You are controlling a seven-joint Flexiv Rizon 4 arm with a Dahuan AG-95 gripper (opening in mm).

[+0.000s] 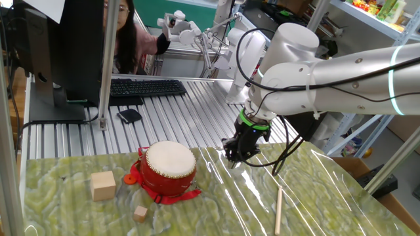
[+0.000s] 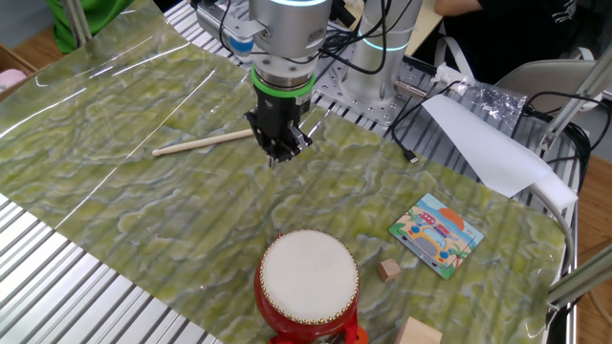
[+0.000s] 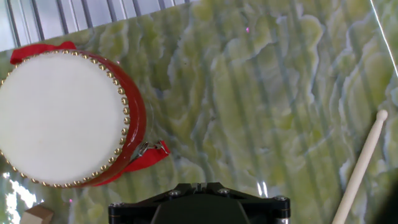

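My gripper [image 2: 273,161] hangs over the green marbled mat, clear of the objects around it. In the wrist view its black fingers [image 3: 214,186] meet at the bottom centre, shut with nothing showing between them. A red drum [image 1: 169,172] with a white head and gold studs stands upright to one side of it; red ribbon lies around the drum's base. On the gripper's other side lies a pale wooden drumstick [image 2: 206,143], its rounded tip [image 3: 382,115] showing at the right of the wrist view.
Near the drum sit a larger wooden block [image 1: 103,186] and a small wooden cube [image 1: 140,214]. A colourful picture board [image 2: 437,235] lies flat on the mat. A keyboard [image 1: 147,88] and monitor [image 1: 56,59] occupy the ribbed metal table. Much of the mat is bare.
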